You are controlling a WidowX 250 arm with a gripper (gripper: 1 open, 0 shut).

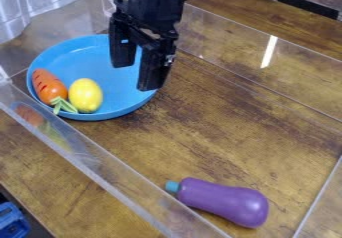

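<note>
My black gripper point(138, 60) hangs over the right part of a blue plate point(100, 67), open, its two fingers apart. A toy carrot point(51, 88) and a yellow lemon-like toy point(84, 96) lie side by side on the plate's left part. A purple eggplant point(223, 201) with a teal tip lies on the wooden table near the front right.
Clear transparent walls run along the left front and the right. The wooden table point(234, 112) is bare between plate and eggplant. A blue object point(8, 222) shows at the lower left corner, outside the wall.
</note>
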